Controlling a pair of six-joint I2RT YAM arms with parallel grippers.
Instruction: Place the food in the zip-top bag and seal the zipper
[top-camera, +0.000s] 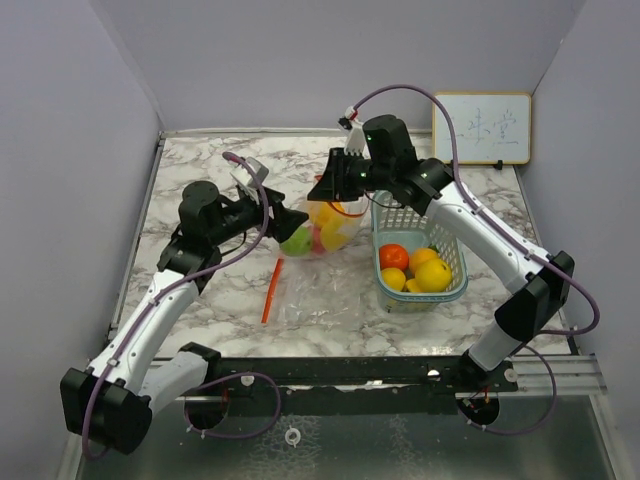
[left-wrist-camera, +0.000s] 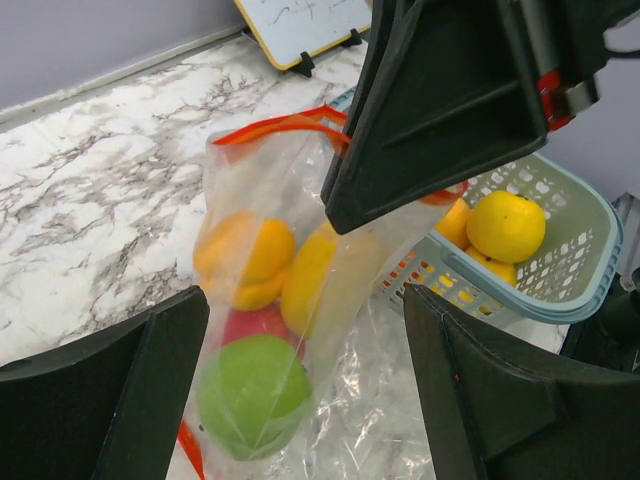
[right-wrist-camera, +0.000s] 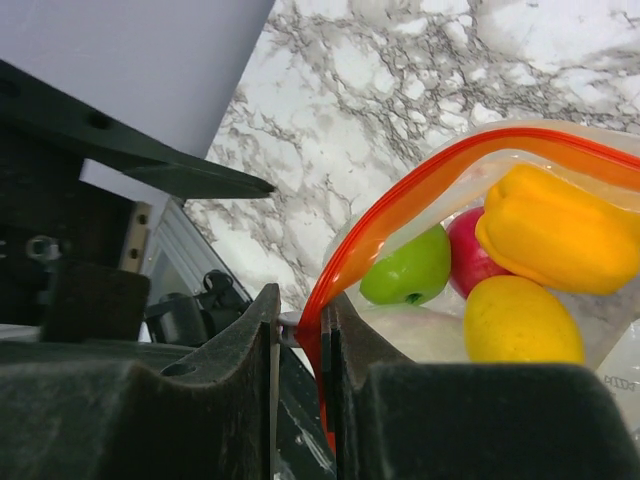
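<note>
The zip top bag (top-camera: 335, 225) holds a green fruit (left-wrist-camera: 255, 395), a red fruit (right-wrist-camera: 470, 250) and several yellow fruits (right-wrist-camera: 555, 230). My right gripper is shut on the bag's orange zipper edge at the opening, lifting it. My left gripper (top-camera: 287, 217) hangs just left of the bag's lower body, fingers apart, with the bag seen beyond them. A second, empty clear bag (top-camera: 315, 305) lies flat on the marble, near an orange strip (top-camera: 270, 290).
A basket (top-camera: 440, 295) with a tomato and yellow and orange fruit stands at the right. A whiteboard (top-camera: 480, 125) lies at the back right. The marble counter (top-camera: 185, 170) is clear at the back left.
</note>
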